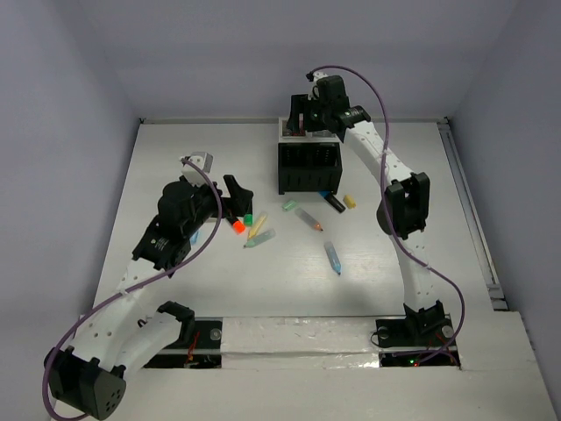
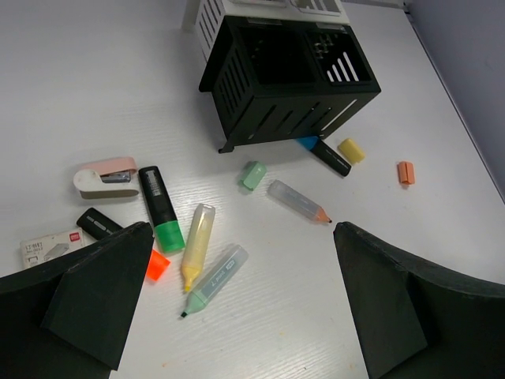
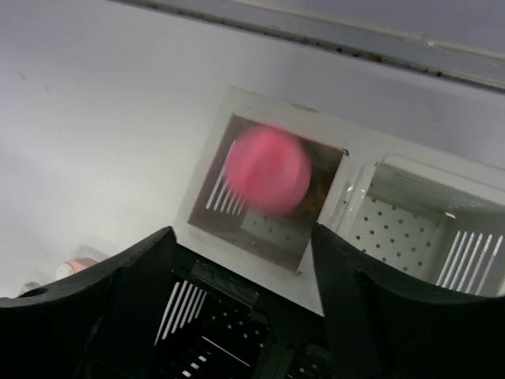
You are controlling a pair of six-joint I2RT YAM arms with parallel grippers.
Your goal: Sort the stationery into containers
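Note:
My right gripper is over the white top compartments of the organizer [image 1: 309, 167]; its fingers are apart, and below them a blurred pink item [image 3: 267, 167] is inside the left white compartment. My left gripper stands open above loose stationery: a stapler [image 2: 106, 181], green highlighter [image 2: 158, 201], black-and-orange marker [image 2: 102, 225], eraser box [image 2: 51, 246], yellow pen [image 2: 198, 237], green pen [image 2: 221, 276], grey pen [image 2: 293, 197], blue pen [image 1: 332, 257] and small blocks, including a yellow one [image 2: 351, 150].
The organizer's black front compartments look empty. Table rails [image 1: 465, 210] and walls bound the workspace. The table's front middle and right are mostly clear.

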